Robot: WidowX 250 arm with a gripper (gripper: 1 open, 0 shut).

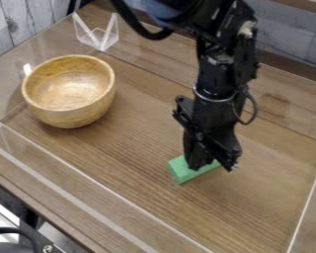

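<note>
A green block (190, 171) lies on the wooden table, right of centre and toward the front. My black gripper (200, 152) is down directly over it, its tip at the block and hiding part of its top and right end. Its fingers appear close together; whether anything is between them is hidden.
A large tan bowl (68, 89) stands at the left. A small clear plastic object (92, 32) is at the back left. The wooden table (134, 208) is clear at the front and right.
</note>
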